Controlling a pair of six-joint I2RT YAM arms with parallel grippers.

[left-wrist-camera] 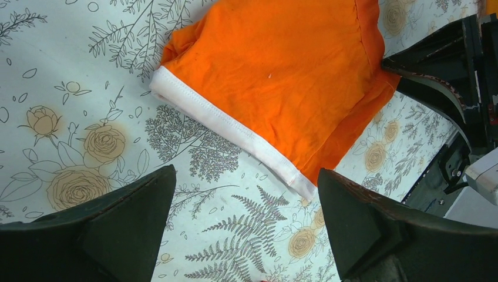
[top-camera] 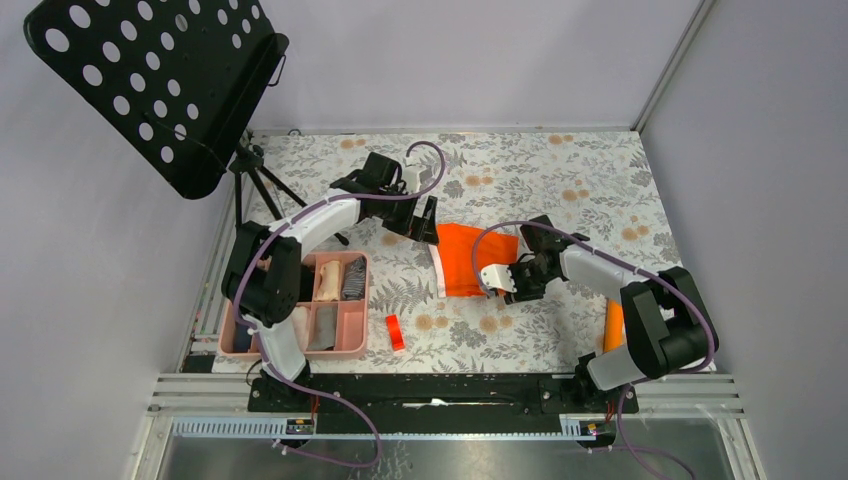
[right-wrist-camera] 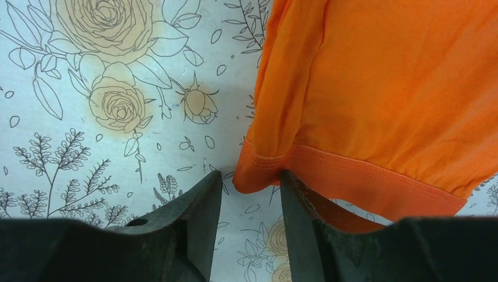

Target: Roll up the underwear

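Orange underwear (top-camera: 458,260) lies flat on the floral mat, its white band facing left in the top view, with a folded strip along one edge in the right wrist view. My left gripper (top-camera: 424,222) hangs open above its upper left corner, nothing between the fingers. My right gripper is low at the near edge's folded orange corner, fingers part open; the corner sits just at the fingertips, and whether it is gripped cannot be told.
A pink divided box (top-camera: 350,325) with folded clothes sits lower left. A red object (top-camera: 395,332) lies below the underwear, an orange roll (top-camera: 613,326) at lower right. A black perforated stand (top-camera: 160,90) rises upper left. The mat's back is clear.
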